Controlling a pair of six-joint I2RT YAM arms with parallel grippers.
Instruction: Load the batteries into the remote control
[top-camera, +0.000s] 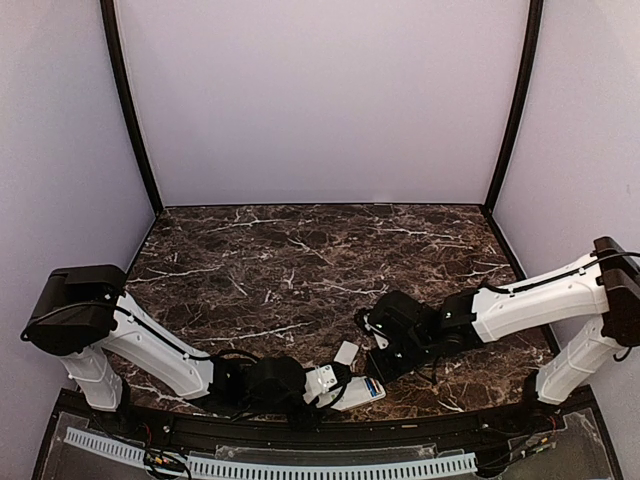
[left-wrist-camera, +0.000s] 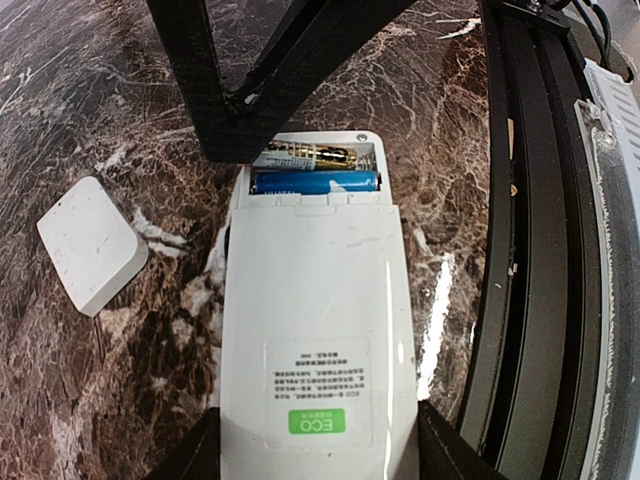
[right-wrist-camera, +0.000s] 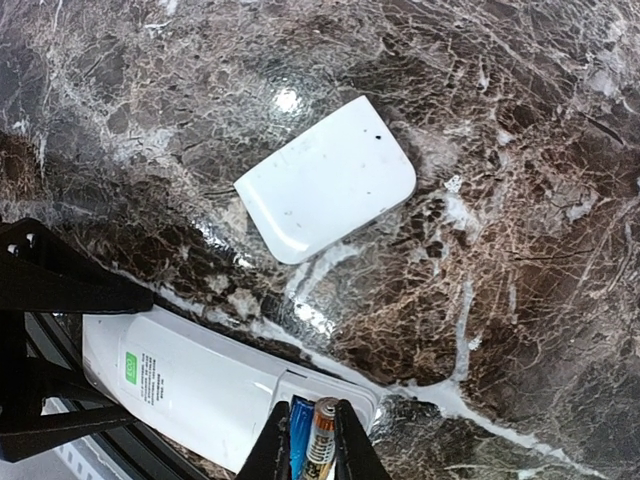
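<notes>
The white remote control (left-wrist-camera: 315, 290) lies back side up, its battery bay open at one end. My left gripper is shut on its body, one finger along each side. Inside the bay are a blue battery (left-wrist-camera: 315, 183) and, beside it, a gold-and-black battery (left-wrist-camera: 325, 156). A spring shows at one end of the gold one; whether it sits fully down cannot be told. Over the bay, my right gripper is shut, its tips near the gold battery's end and partly hiding both batteries. The loose white battery cover (right-wrist-camera: 330, 180) rests on the table apart from the remote.
Dark marbled table (top-camera: 290, 250) is clear behind both arms. Close to the remote runs the black front rail (left-wrist-camera: 510, 250), with a white slotted strip (top-camera: 330, 468) in front of it.
</notes>
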